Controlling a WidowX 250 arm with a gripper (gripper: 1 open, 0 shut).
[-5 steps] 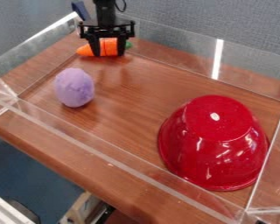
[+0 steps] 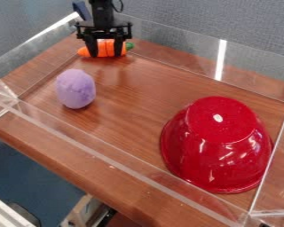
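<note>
At the back left of the wooden table, my black gripper (image 2: 104, 39) is lowered over an orange carrot (image 2: 92, 50) with a green tip, its fingers around the carrot's middle. Whether they are closed on it cannot be told. A purple rounded object (image 2: 75, 89) lies front left of it, and an upside-down red bowl (image 2: 216, 142) sits at the right.
Clear low walls (image 2: 132, 177) border the work area on the wooden table (image 2: 138, 115). The middle of the surface is free. A grey wall stands behind.
The gripper and carrot have shifted very slightly; the purple object and red bowl are unmoved.
</note>
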